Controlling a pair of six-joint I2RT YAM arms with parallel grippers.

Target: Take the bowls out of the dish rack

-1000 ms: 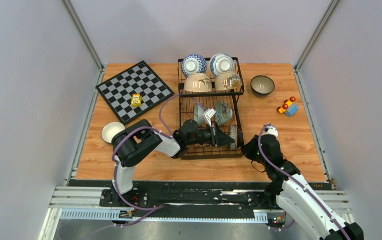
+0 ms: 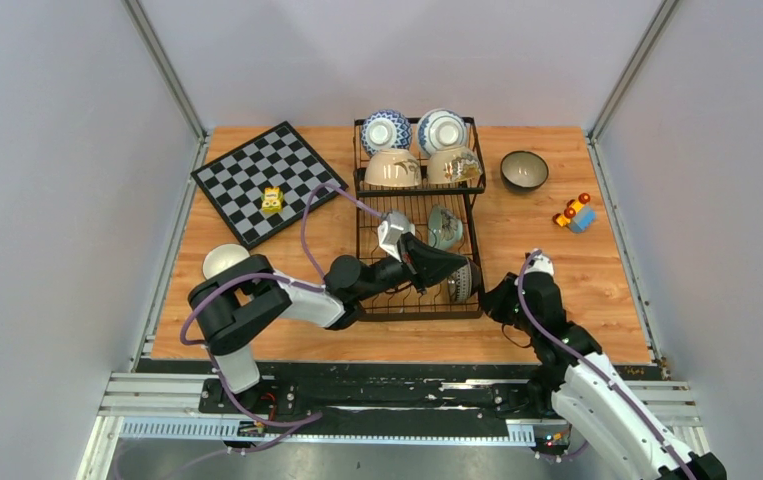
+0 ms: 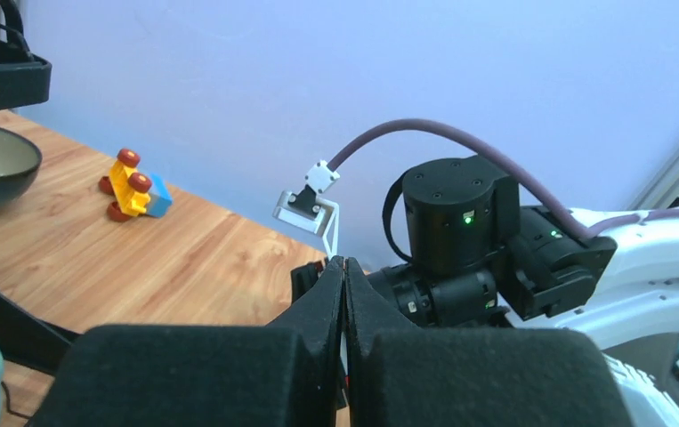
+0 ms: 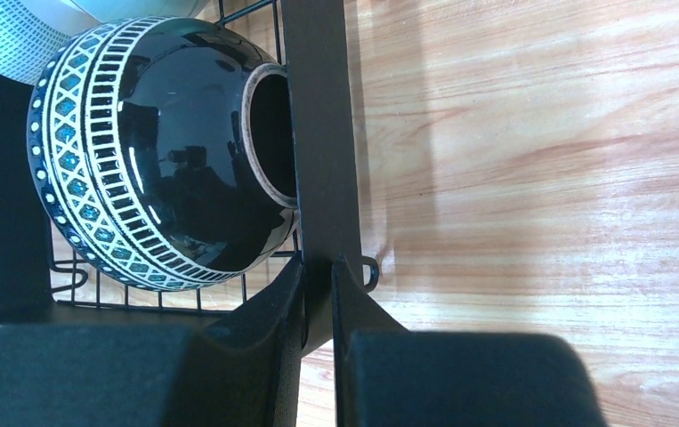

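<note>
The black dish rack holds several bowls. A dark bowl with a white pattern lies tilted on its side at the rack's front right, its foot against the side panel. My left gripper is shut above it, and nothing shows between its fingertips. In the right wrist view, my right gripper is shut on the rack's side panel, one finger on either side. Behind the dark bowl leans a pale green bowl. On the upper tier rest two cream bowls, one plain-sided, and two blue-and-white bowls, one at left.
A grey bowl and a toy vehicle are right of the rack. To the left lie a white bowl and a chessboard with a yellow box. Bare wood shows between rack and toy.
My left gripper has come off the dark bowl's rim and risen, now overlapping the bowl from above. The rack shifted slightly leftward earlier. My right gripper stays at the rack's side.
</note>
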